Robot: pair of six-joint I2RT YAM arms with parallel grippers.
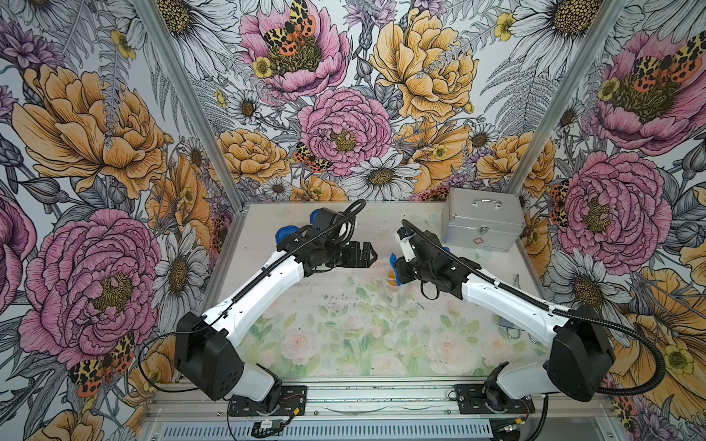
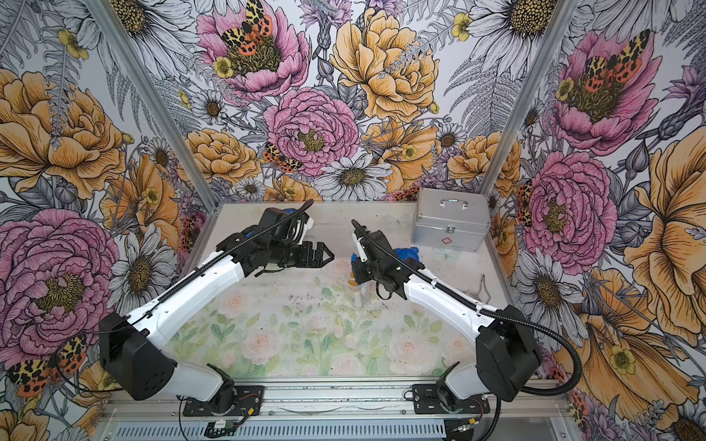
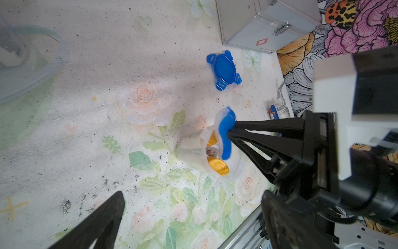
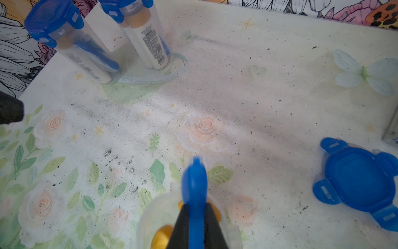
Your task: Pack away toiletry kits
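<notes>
My right gripper is shut on a thin blue item (image 3: pixel 226 130) at the mouth of an upright clear container (image 3: pixel 190 147) with orange items inside. Its blue four-tab lid lies on the table, also seen in the right wrist view (image 4: pixel 358 180). My left gripper (image 1: pixel 367 255) hangs open left of the container, nothing seen between its fingers. At the back left, two filled containers with blue lids (image 4: pixel 70 41) (image 4: pixel 141 37) stand on clear bases.
A silver case (image 1: pixel 481 220) stands at the back right. Small items (image 3: pixel 279 110) lie near the right edge. The table (image 3: pixel 103 95) between the lidded containers and the open one is largely clear.
</notes>
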